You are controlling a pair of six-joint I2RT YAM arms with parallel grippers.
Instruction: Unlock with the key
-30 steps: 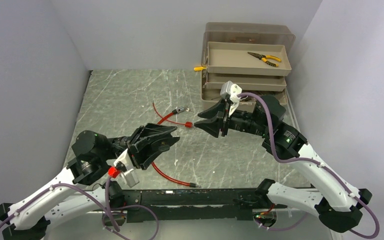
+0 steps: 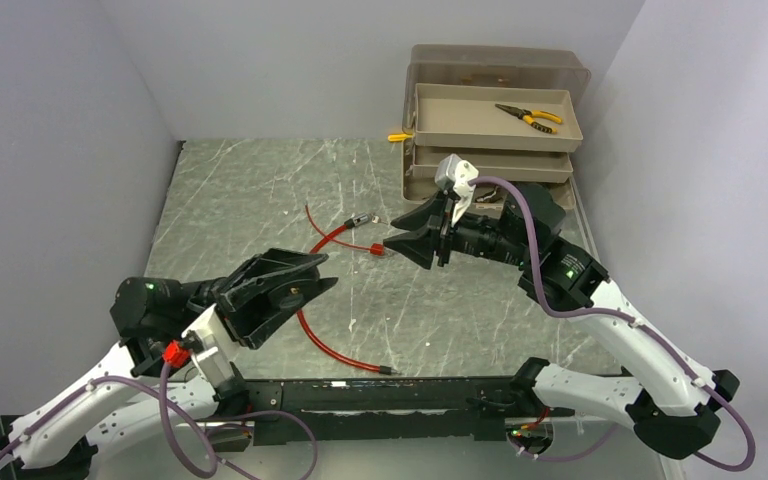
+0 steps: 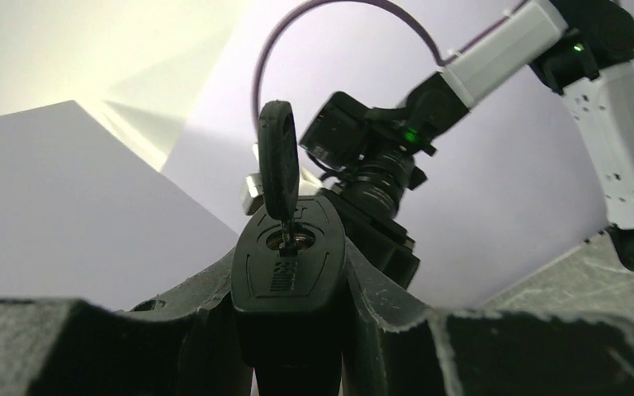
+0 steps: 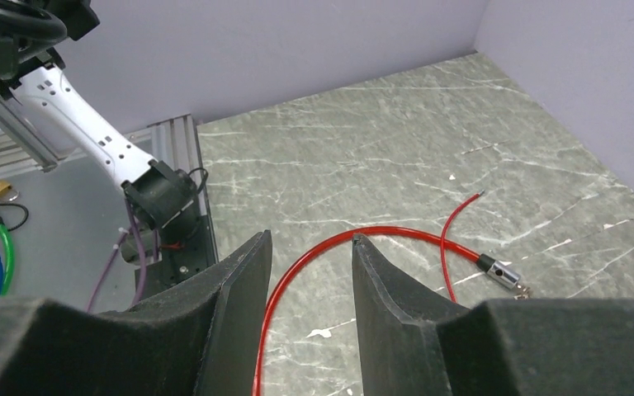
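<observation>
In the left wrist view, my left gripper is shut on a black lock, with a black-headed key standing upright in its keyhole. From above, the lock is mostly hidden between those fingers. My right gripper faces it from the right, higher up in the top view, apart from it, its fingers part open with nothing between them.
Red cables lie on the marble table. A stacked organiser with trays holding pliers stands at the back right. Walls close in the sides and back.
My left gripper has moved left and slightly down in the top view, away from the right one, carrying the lock. The right gripper has shifted only slightly.
</observation>
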